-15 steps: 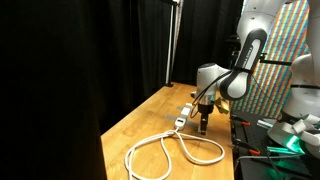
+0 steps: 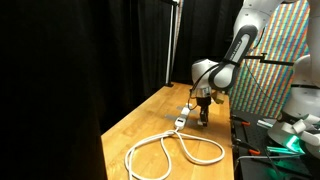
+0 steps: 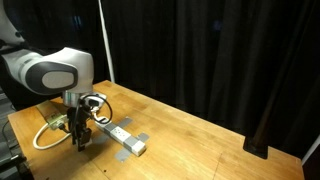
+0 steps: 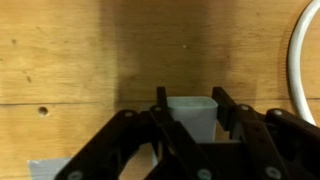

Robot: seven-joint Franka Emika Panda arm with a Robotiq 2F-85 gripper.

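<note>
In the wrist view my gripper is shut on a small pale object [image 4: 195, 118], whose light, flat end shows between the dark fingertips. What this object is cannot be made out. Exterior view 1 has the gripper [image 2: 203, 119] low over the right part of the wooden table, and exterior view 2 has it [image 3: 80, 142] at the left. The arm largely hides the held object in exterior view 2.
A white power strip [image 3: 124, 139] lies close by the gripper. Its thick white cable [image 2: 131, 158] loops over the front of the table [image 2: 120, 139]. Grey tape patches [image 3: 122, 156] mark the wood. In exterior view 2, the table's right side is clear.
Compared with about a second ago, the arm and gripper are slightly higher. The power strip and cable have stayed put.
</note>
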